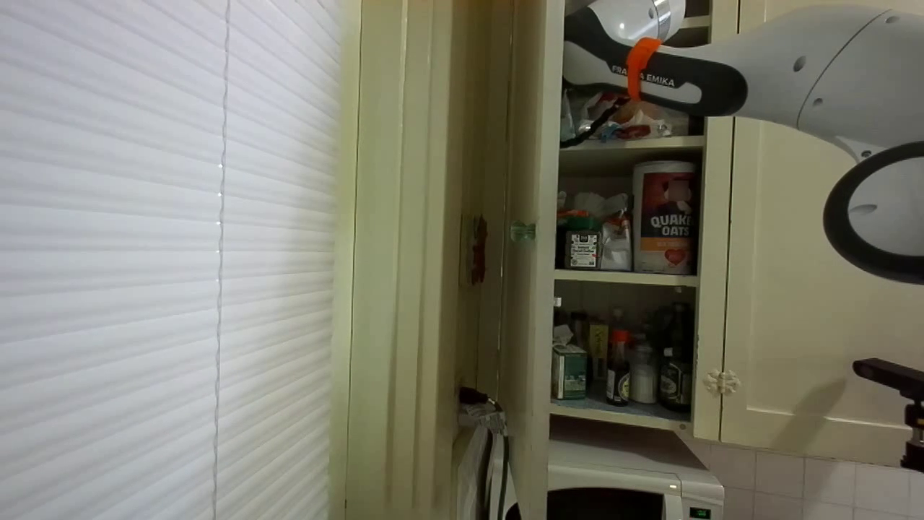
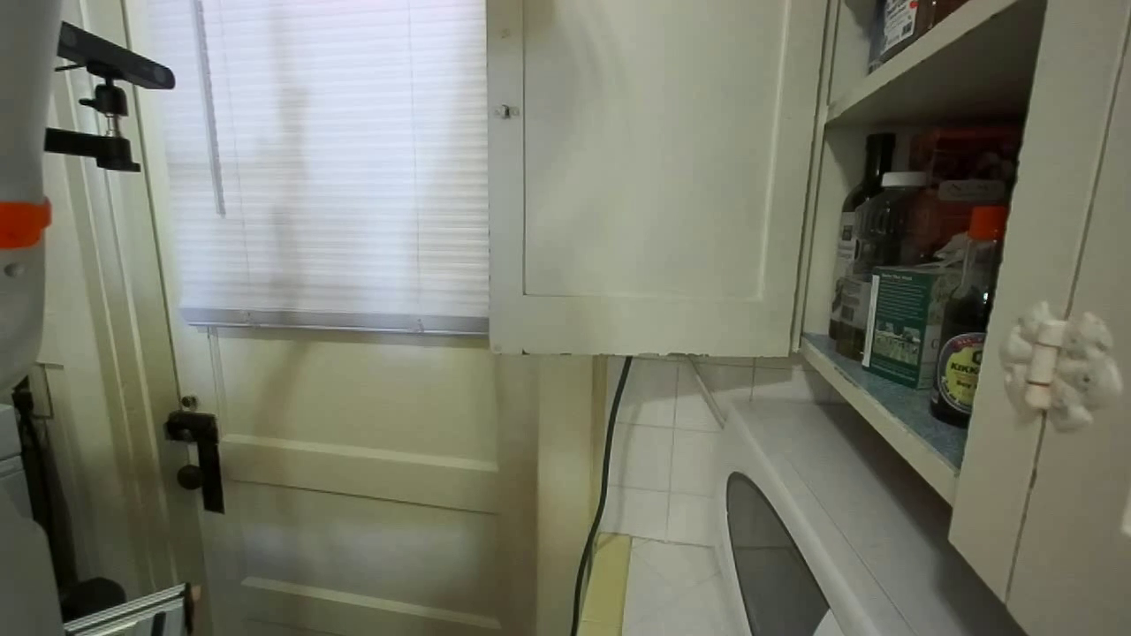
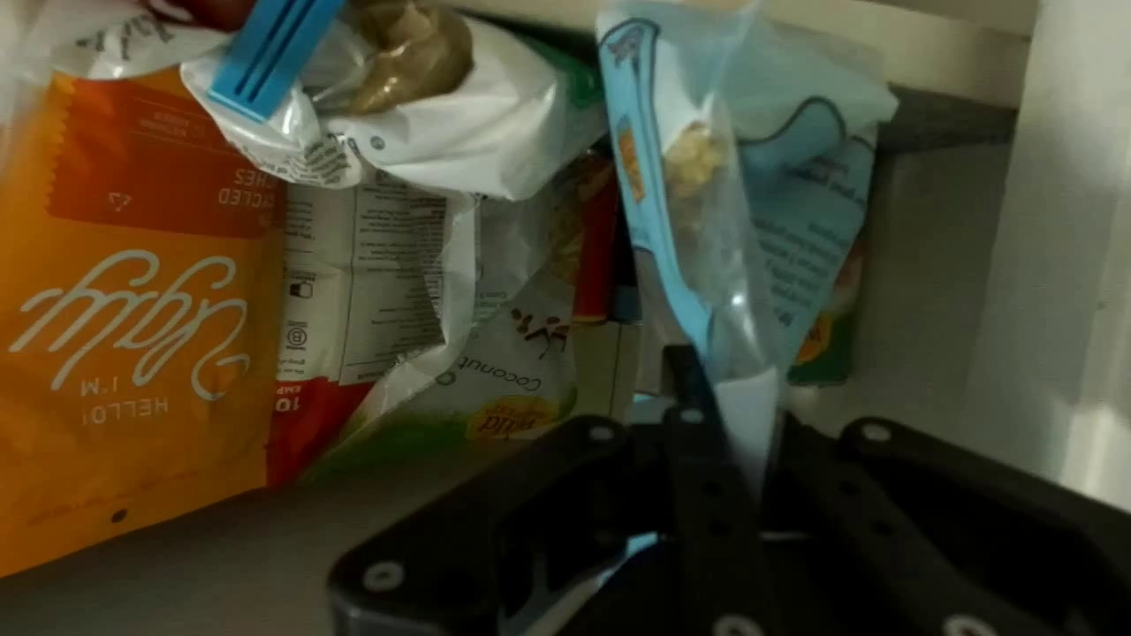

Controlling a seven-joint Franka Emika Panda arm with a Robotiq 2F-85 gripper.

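A light blue and clear plastic bag (image 3: 679,212) with pale crumbly food inside stretches upright in the wrist view. My gripper is shut on the bag's narrow end, where the thin film runs down between the dark fingers. More blue and white film shows lower down among the gripper parts. Both exterior views leave the gripper out of sight; in exterior view 1 the arm (image 1: 684,74) reaches across to the upper shelf of the open cupboard.
Left of the held bag, an orange pouch (image 3: 148,318), a white bag with a blue clip (image 3: 274,53) and a coconut packet (image 3: 498,371) crowd the shelf. The cupboard's side wall (image 3: 1060,265) stands to the right. Below are an oats canister (image 1: 667,217) and several bottles.
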